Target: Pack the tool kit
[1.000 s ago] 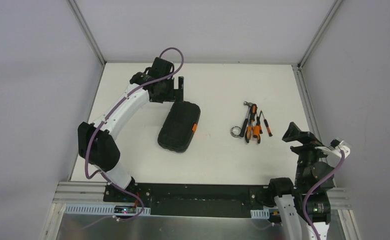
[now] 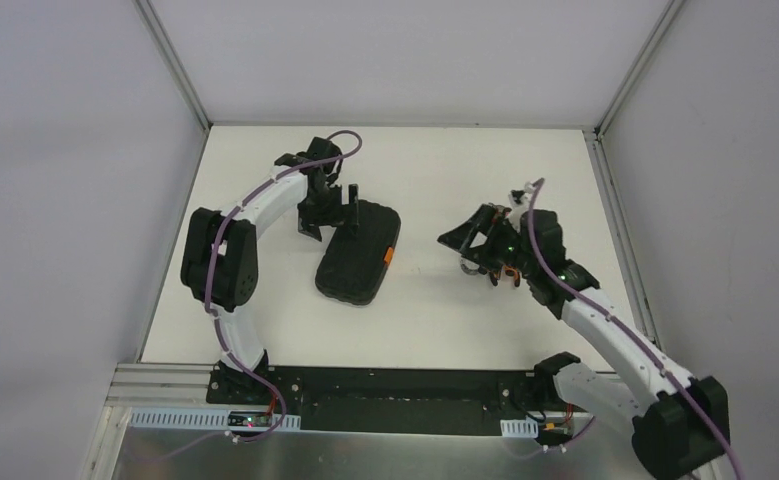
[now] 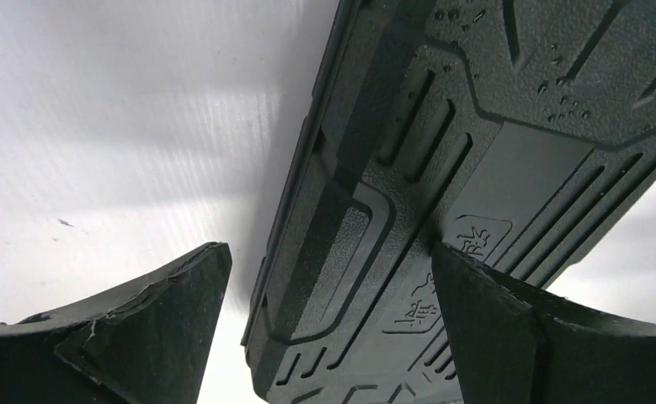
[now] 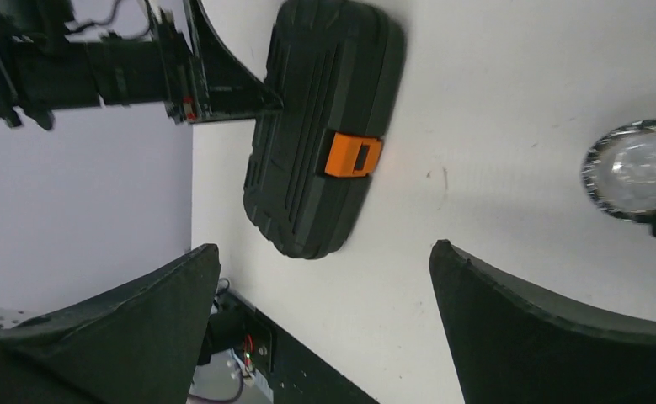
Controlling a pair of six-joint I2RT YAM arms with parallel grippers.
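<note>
The black tool case (image 2: pixel 357 262) lies closed in the middle-left, its orange latch (image 4: pixel 353 156) facing right. My left gripper hangs open low over its far part, fingers either side of the case's edge, nothing held. My right gripper is open in the air right of the case, over the hand tools (image 2: pixel 508 276), which it mostly hides in the top view. A round shiny thing (image 4: pixel 636 168) lies at the right in the right wrist view.
The white table (image 2: pixel 420 165) is clear at the back, front and between case and tools. Walls enclose it at both sides and the back.
My right gripper has swept from the front right leftward over the tools, now covering most of them. My left gripper has moved forward and lower onto the case's far part.
</note>
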